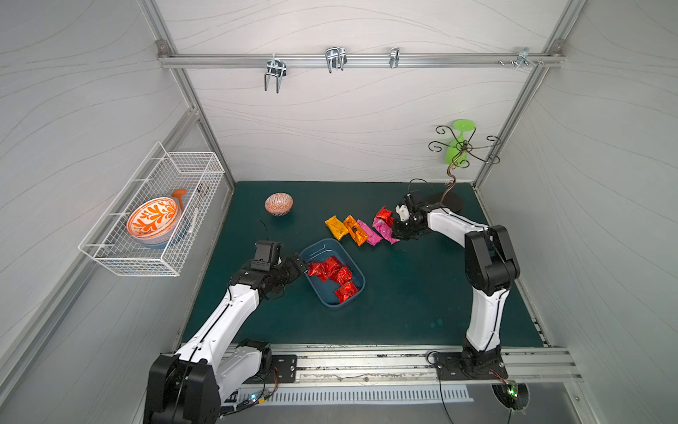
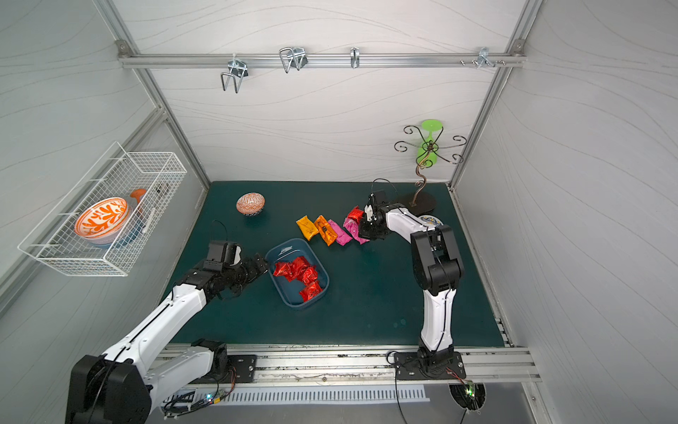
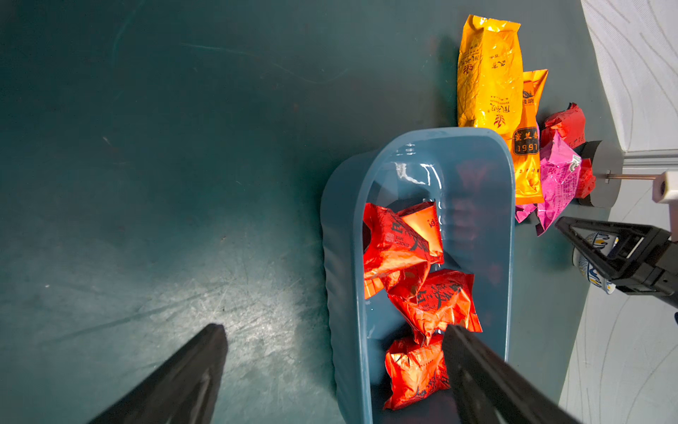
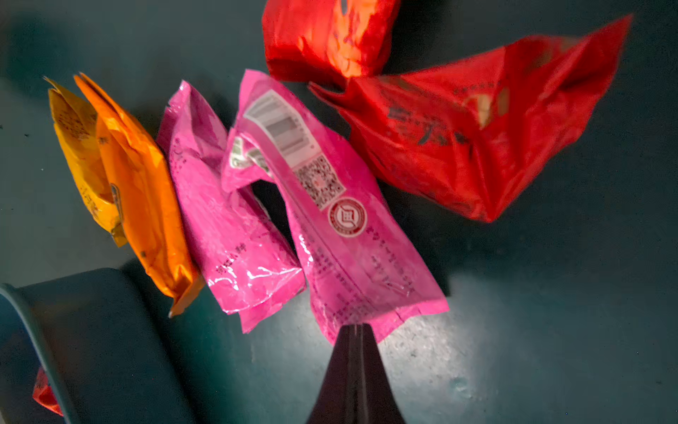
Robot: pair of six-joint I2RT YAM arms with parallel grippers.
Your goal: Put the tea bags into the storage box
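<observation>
Several red tea bags [image 3: 432, 300] lie in the blue storage box [image 1: 315, 296]. Outside it, a row of bags rests on the table: yellow [image 4: 79, 152], orange [image 4: 141, 208], two pink ones including the nearer pink bag [image 4: 353, 240], and two red ones, the larger red bag [image 4: 487, 120] at the right. My right gripper is shut, its tips over the lower end of that pink bag; nothing shows between its fingers. Over the box's left side, my left gripper stands open and empty, fingers wide apart.
A patterned bowl [image 1: 279, 203] sits at the table's back left. Behind the right arm rises a wire stand [image 1: 452, 173] with a green cup hung on it. A white wire basket [image 1: 127, 267] hangs at the left. The table's front right is clear.
</observation>
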